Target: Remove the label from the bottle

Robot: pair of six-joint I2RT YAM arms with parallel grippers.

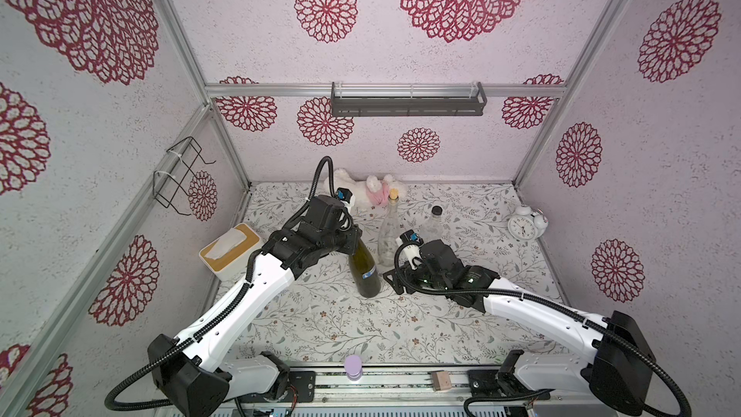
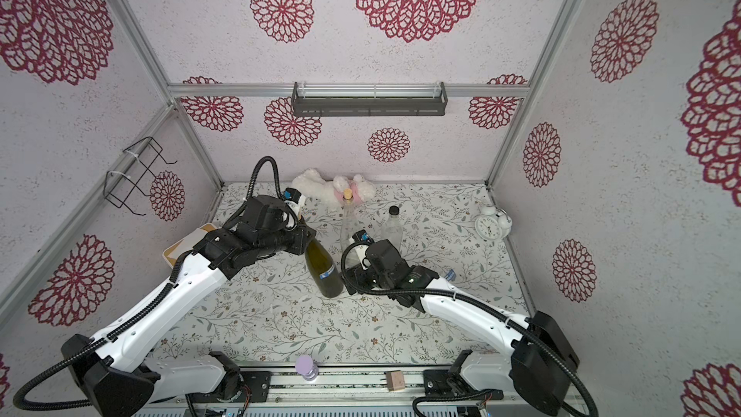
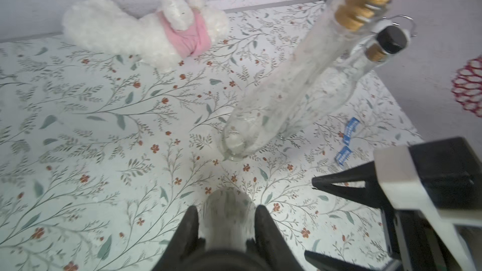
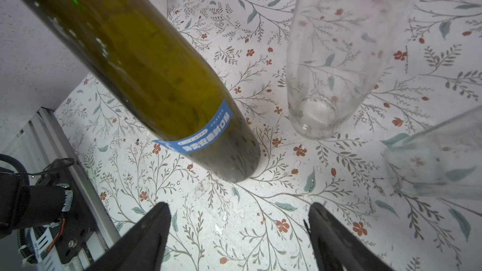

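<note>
The green glass bottle (image 1: 362,261) leans, its neck hidden behind my left gripper, which is shut on it. A narrow blue label (image 4: 200,133) with white print wraps the lower part of the bottle. Just right of the bottle's base, my right gripper points at it, its fingers (image 4: 159,228) apart and only patterned table visible between them. In the right wrist view the bottle base is close to the table; I cannot tell whether it touches.
A clear corked bottle (image 1: 389,235) and a black-capped clear bottle (image 3: 331,90) stand behind. Blue label pieces (image 3: 350,129) lie on the table at the right. A white plush toy (image 3: 115,32) lies at the back, a clock (image 1: 526,224) far right. The front table is bare.
</note>
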